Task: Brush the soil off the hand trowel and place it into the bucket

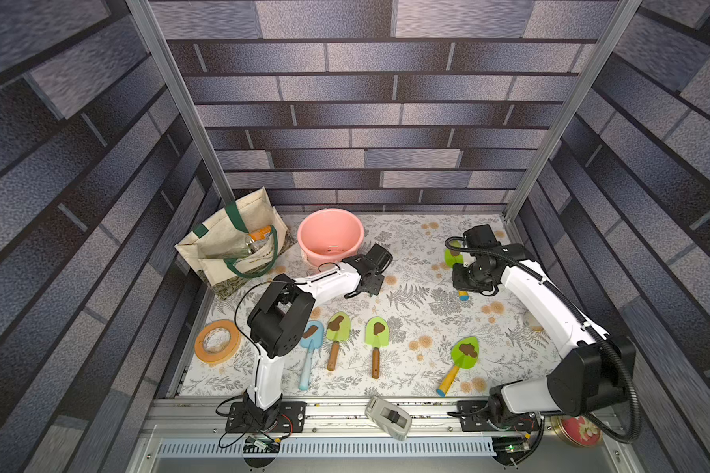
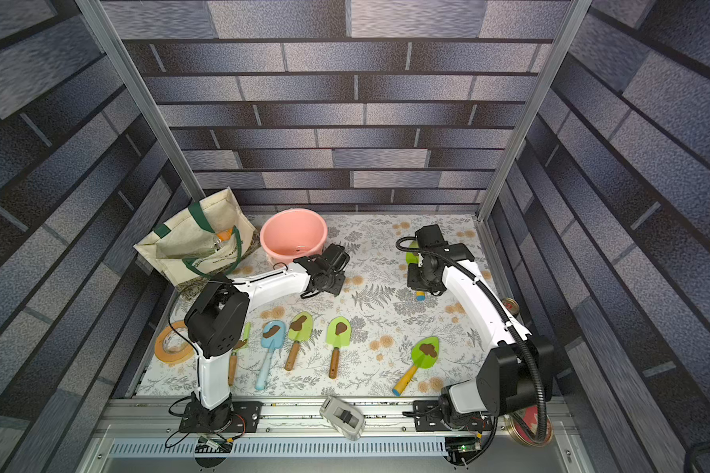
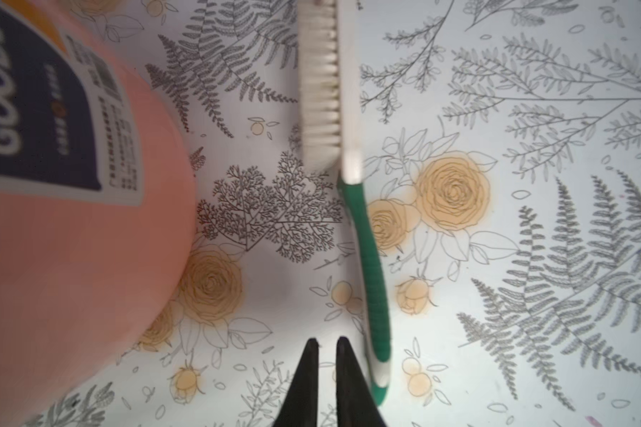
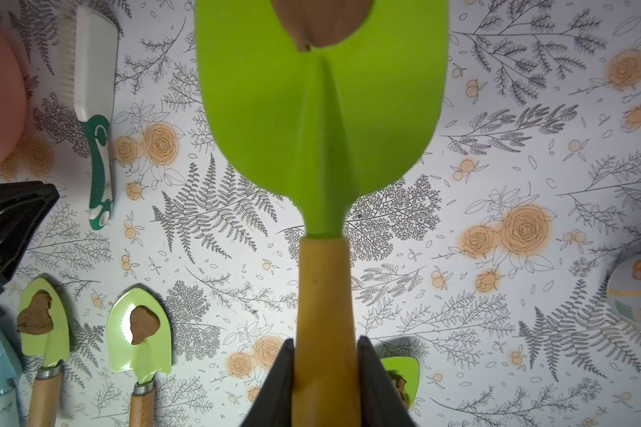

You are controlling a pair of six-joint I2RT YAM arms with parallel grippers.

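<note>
A green trowel with yellow handle and soil on its blade (image 4: 320,128) is held level, blade toward the back, in my right gripper, shut on the handle. The pink bucket (image 1: 329,236) stands at the back left. A white-and-green brush (image 3: 366,263) lies on the table beside the bucket. My left gripper hovers above the brush, at the lower end of its handle, fingertips a narrow gap apart, nothing seen between them.
A canvas bag (image 1: 221,252) stands left of the bucket, a tape roll (image 1: 213,354) at front left. Several soiled trowels (image 1: 376,331) lie along the front. The middle right of the table is fairly clear.
</note>
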